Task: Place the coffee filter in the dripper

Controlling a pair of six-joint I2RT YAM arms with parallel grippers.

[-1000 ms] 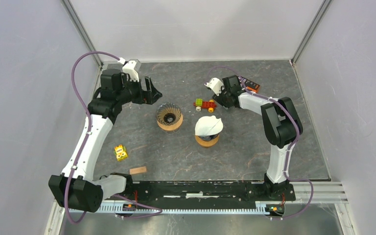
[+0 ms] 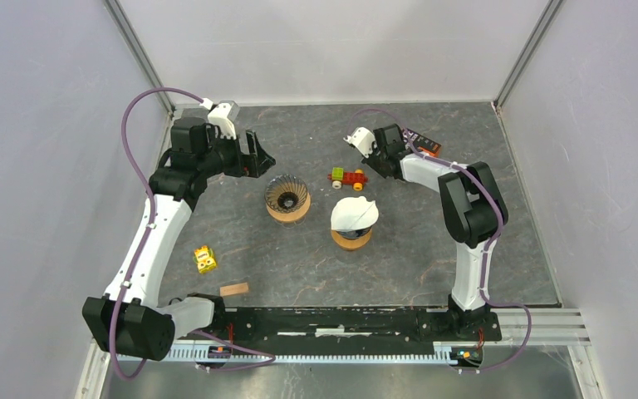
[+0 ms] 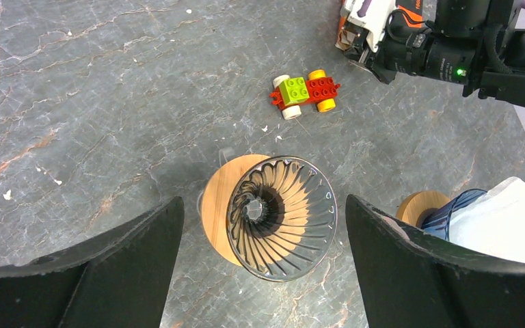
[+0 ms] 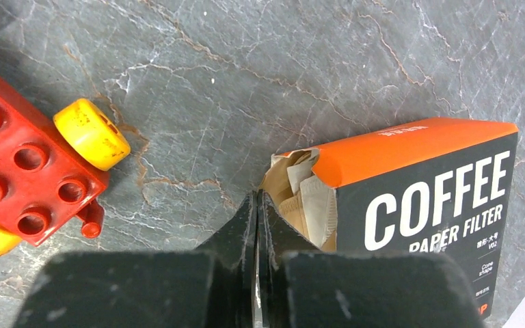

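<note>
An empty ribbed dripper point(image 3: 280, 219) on a wooden stand sits centre-left in the top view. Beside it a second dripper point(image 2: 353, 235) carries a white filter point(image 2: 354, 212). My left gripper is open above the empty dripper's side of the table, nothing between its fingers. My right gripper is shut, its tips at the torn end of an orange-and-black coffee filter box point(image 4: 427, 191), where folded paper filters show inside; nothing is seen between its fingers.
A toy car point(image 2: 347, 179) of red and green bricks lies left of the right gripper. A yellow toy point(image 2: 205, 258) and a wooden block point(image 2: 233, 289) lie at the front left. The back left is clear.
The right arm has shifted slightly toward the back left in the top view. The left arm has not moved.
</note>
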